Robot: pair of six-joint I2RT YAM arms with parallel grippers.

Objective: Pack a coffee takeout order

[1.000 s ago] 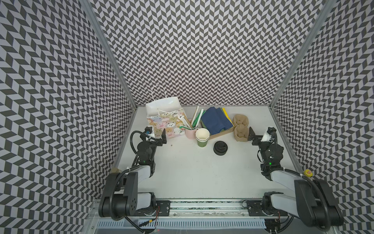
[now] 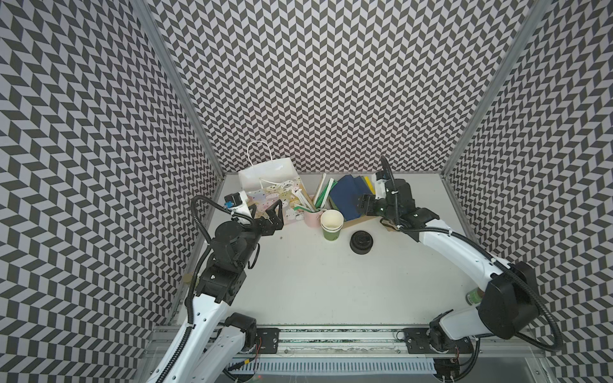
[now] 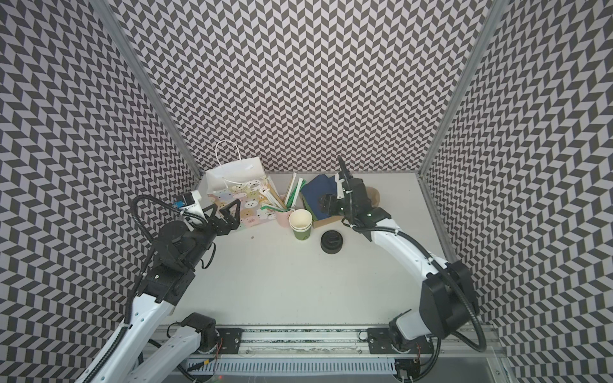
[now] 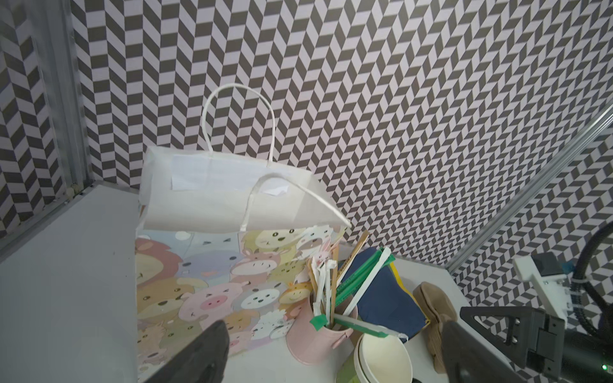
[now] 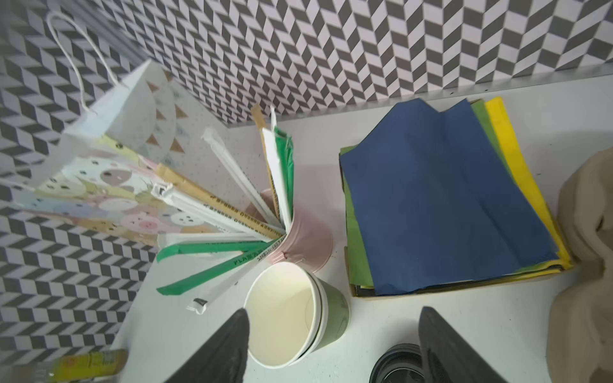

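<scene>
A white paper bag with animal print stands at the back left, beside a pink holder of straws. Stacked paper cups stand in front, near black lids. Navy napkins lie in a box, with a brown cup carrier to their right. My left gripper is open near the bag's front. My right gripper hovers above the cups and napkin box, fingers apart with nothing visible between them.
A green can or bottle lies at the front right, partly behind the arm. The front middle of the table is clear. Patterned walls surround the table.
My right gripper has swung inward from the right edge to over the napkins and cups, covering the carrier in the top left view. My left gripper has moved forward and rightward toward the bag.
</scene>
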